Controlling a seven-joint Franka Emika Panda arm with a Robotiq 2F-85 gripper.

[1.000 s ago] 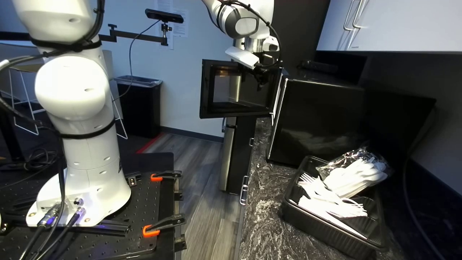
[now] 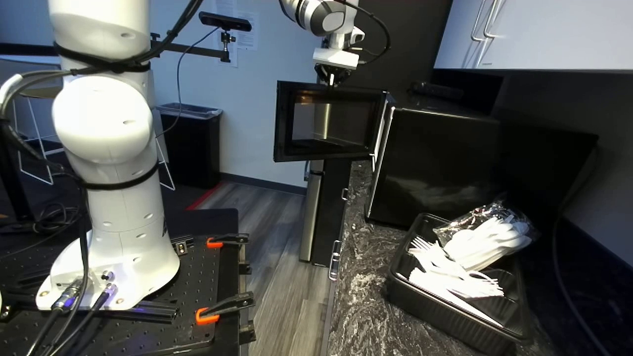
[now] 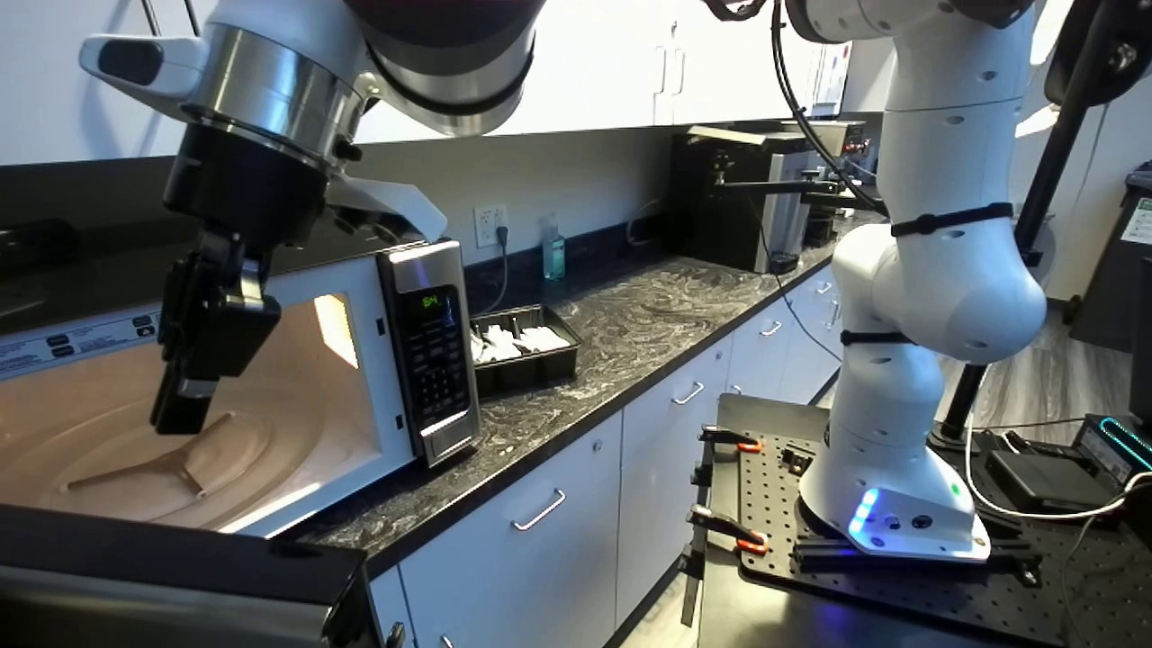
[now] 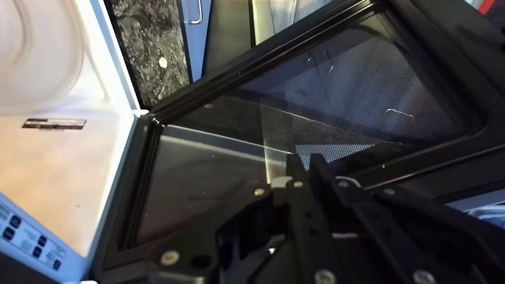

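Note:
The microwave door (image 2: 287, 121) stands swung wide open, and the lit, pale cavity (image 3: 313, 432) shows an empty floor with a turntable support (image 3: 178, 464). My gripper (image 2: 331, 83) hangs near the upper edge of that door in exterior view 1. From the other exterior view, the gripper (image 3: 184, 416) appears in front of the cavity. In the wrist view, its two dark fingers (image 4: 296, 165) point over the door window (image 4: 341, 104), a narrow gap between them and nothing held. Whether the fingertips touch the door cannot be told.
A black tray (image 2: 451, 329) of white plastic cutlery sits on the marbled counter (image 2: 362, 296) beside the microwave body (image 2: 433, 166). Wall cabinets (image 2: 552, 35) hang above. A soap bottle (image 3: 553, 256) stands farther along the counter.
My gripper has risen and shifted left in exterior view 1, from in front of the door near its hinge side to its upper edge. The wrist has turned. The door has not moved.

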